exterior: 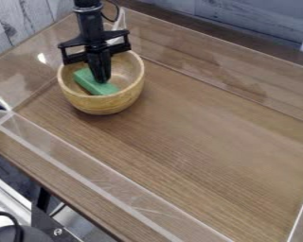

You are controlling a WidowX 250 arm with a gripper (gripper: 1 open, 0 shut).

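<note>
A wooden bowl (106, 102) sits on the wooden table (192, 161) at the upper left. Inside it lies a green block (91, 82). The dark gripper (99, 71) reaches down from above into the bowl, its tips at the block's upper right part. Whether it holds the block cannot be made out; the fingertips are small and partly merge with the block and shadow.
The table is clear to the right and in front of the bowl. A pale wall lines the back right and upper left. Dark cables lie at the lower left corner.
</note>
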